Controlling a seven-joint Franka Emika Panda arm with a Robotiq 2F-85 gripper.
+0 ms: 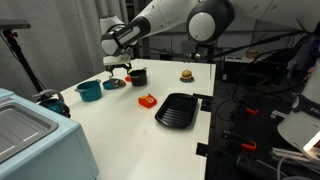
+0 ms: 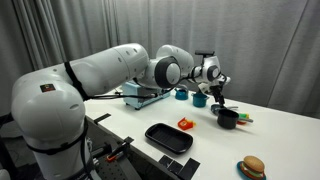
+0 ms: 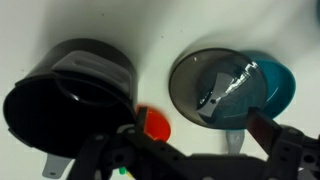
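Note:
My gripper (image 1: 118, 68) stands open at the far end of the table, above the lidded dish and the black pot. A dark see-through disc, like a glass lid (image 3: 205, 88), lies partly over a teal dish (image 3: 280, 88) in the wrist view. The fingers (image 3: 268, 132) reach in from the bottom edge, spread wide, with nothing visibly held between them. At left in that view is the black pot (image 3: 65, 115), uncovered, with an orange-red item (image 3: 156, 123) beside it. Exterior view 2 shows the same pot (image 2: 228, 118) close to the gripper (image 2: 217, 90).
A teal pot (image 1: 90, 91) stands left of the lid. Nearer are an orange-red item (image 1: 148, 101) and an empty black tray (image 1: 178, 111). A toy burger (image 1: 187, 75) sits far right, and a pale blue box (image 1: 40, 140) fills the near left. The front centre is bare.

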